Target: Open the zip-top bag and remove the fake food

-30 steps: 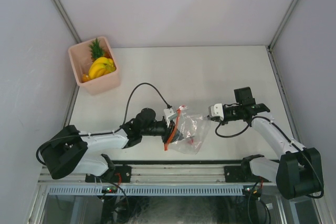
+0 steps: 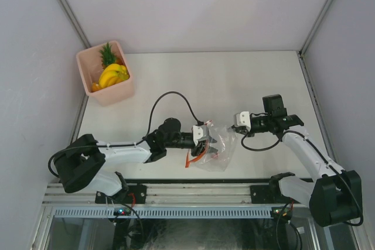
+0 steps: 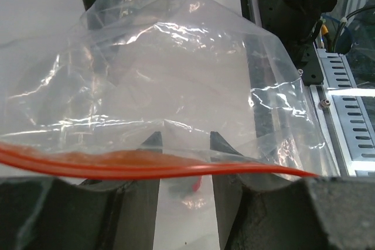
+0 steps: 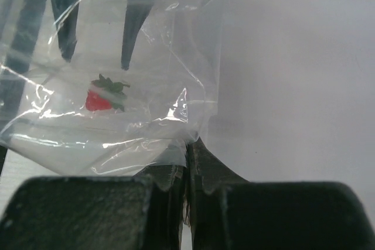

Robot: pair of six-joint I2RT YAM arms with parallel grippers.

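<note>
The clear zip-top bag [image 2: 217, 153] with its orange zip [image 3: 146, 171] lies between both grippers. My left gripper is part open, its fingertips reaching in past the orange edge under clear plastic. A fake strawberry [image 4: 101, 98] shows through the plastic in the right wrist view, just beyond the left fingertips; in the left wrist view only a bit of red shows. My right gripper is shut on the bag's edge, thin plastic gathered at its fingertips.
A pink bin [image 2: 114, 92] with fake fruit, including bananas and a pineapple, stands at the back left. The white table [image 2: 205, 80] is clear behind the bag.
My left gripper has moved right and slightly up in the top view, further into the bag, with the orange zip shifting along. The right arm has moved very slightly.
</note>
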